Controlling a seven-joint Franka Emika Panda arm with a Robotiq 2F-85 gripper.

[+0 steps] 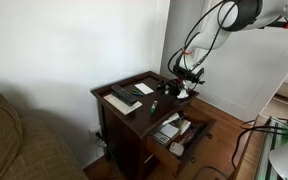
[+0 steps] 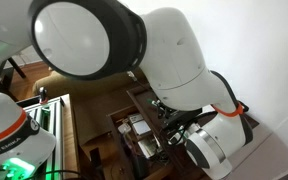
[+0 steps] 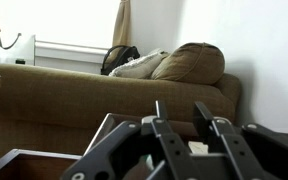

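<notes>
In the wrist view the two dark fingers of my gripper stand apart, with no object clearly held in the gap. Low over the right part of the dark cabinet top, my gripper points toward the left. A small, green bottle-like item is on the cabinet top just in front and to the left of it; it is too small to name surely. Below, a drawer is pulled out with white and dark items inside.
A dark flat object and a white paper-like piece lie on the cabinet top, with a pale flat piece near its left edge. A brown sofa stands at left. The wall is close behind the cabinet.
</notes>
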